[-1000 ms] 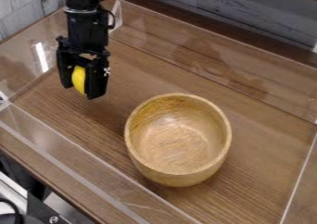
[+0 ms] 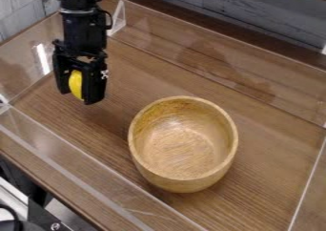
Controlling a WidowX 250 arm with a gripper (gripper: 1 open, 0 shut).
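The black robot arm with its gripper (image 2: 78,87) reaches down at the left of the table. At the gripper's lower end a yellow object (image 2: 76,83) sits between or behind the dark fingers, partly hidden by them. Whether the fingers are closed on it is hard to tell at this size. To the lower right, apart from the gripper, stands an empty tan oval bowl (image 2: 182,141).
The wooden table (image 2: 230,53) is clear across the back and right. Its edge runs along the lower left, where dark floor and some dark items show beyond it.
The gripper and the yellow object at it have shifted slightly left and a little downward in the view. The bowl has not moved.
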